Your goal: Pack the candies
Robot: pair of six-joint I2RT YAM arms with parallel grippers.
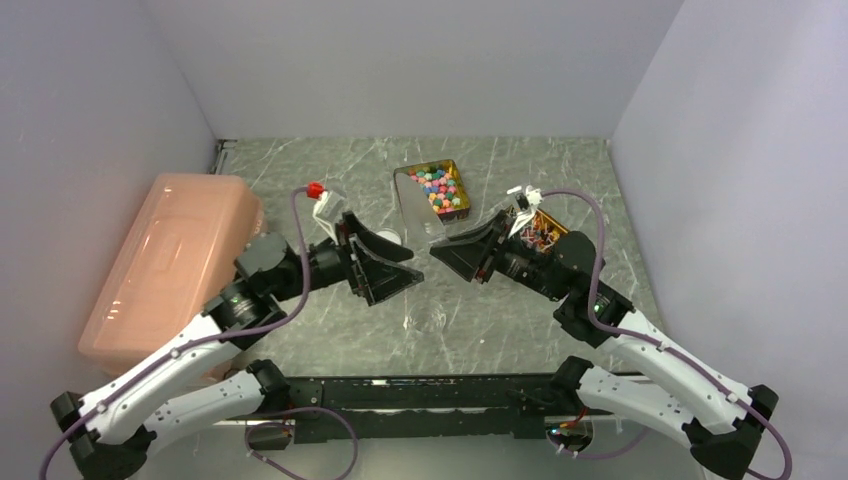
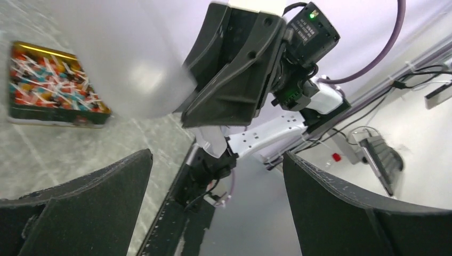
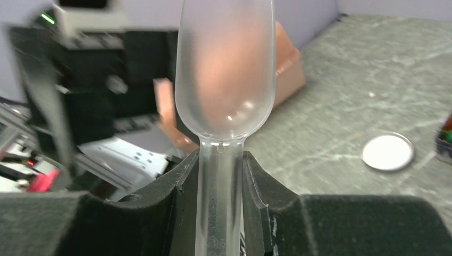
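A clear scoop points upward in the right wrist view, with my right gripper shut on its narrow handle. From the top view its pale bowl partly covers the tin of colorful round candies. My left gripper faces the right one across a small gap; its fingers are spread wide with nothing between them in the left wrist view. A second tin with lollipops sits at the right, partly hidden by the right arm from above. On the table is a clear round container.
A large orange-pink box takes up the left side. A round white lid lies flat on the marble table, half covered by the left arm from above. The table's front middle is mostly clear.
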